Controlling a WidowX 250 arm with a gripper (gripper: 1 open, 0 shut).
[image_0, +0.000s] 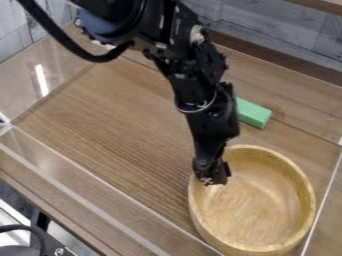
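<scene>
The black arm reaches down from the top to my gripper (214, 171), whose tip is at the left back rim of a wooden bowl (253, 218) on the right. The gripper is open; whether anything is between its fingers is too small to tell. A green block (253, 113) lies behind the arm on the right.
The wooden table (94, 130) is clear across the left and middle. A grey plank wall (281, 45) runs along the back. A dark cable crosses the bottom left corner.
</scene>
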